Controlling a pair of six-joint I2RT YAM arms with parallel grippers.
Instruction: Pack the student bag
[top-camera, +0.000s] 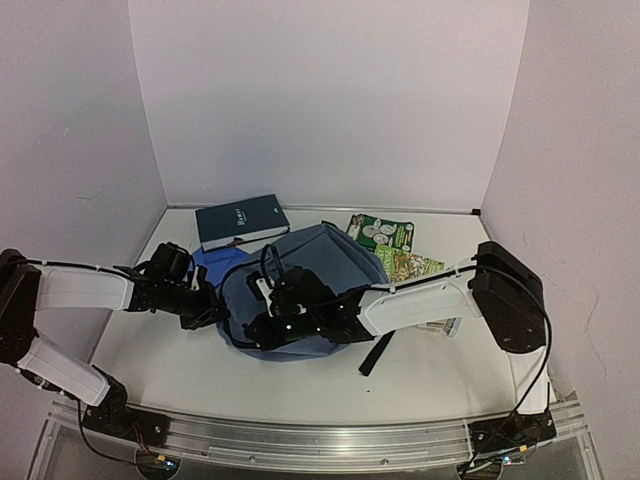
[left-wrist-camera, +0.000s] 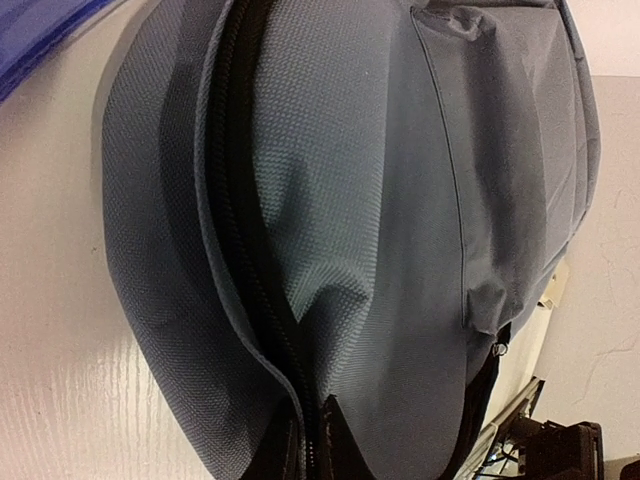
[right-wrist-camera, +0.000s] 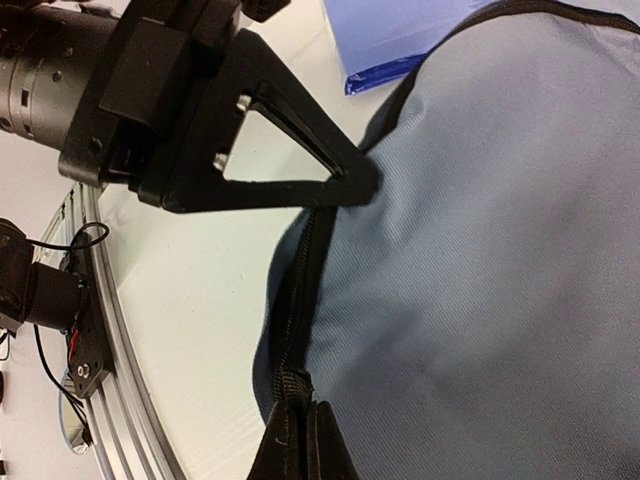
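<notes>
The blue-grey bag (top-camera: 335, 262) lies in the middle of the table, its black zipper (left-wrist-camera: 240, 190) running along a curved edge. At the bag's left edge, my left gripper (top-camera: 222, 313) is shut on the zippered edge, which passes between its fingertips in the left wrist view. My right gripper is shut on a black end or pull of the zipper, nearer the table's front. The right wrist view also shows the left gripper's finger (right-wrist-camera: 350, 180) against the bag's edge. The bag's inside is hidden.
A dark book (top-camera: 240, 220) lies behind the bag at left, partly over a blue folder-like item (top-camera: 220, 262). Green booklets (top-camera: 380, 231) lie at back right. A black strip (top-camera: 376, 354) lies right of the bag. The front of the table is clear.
</notes>
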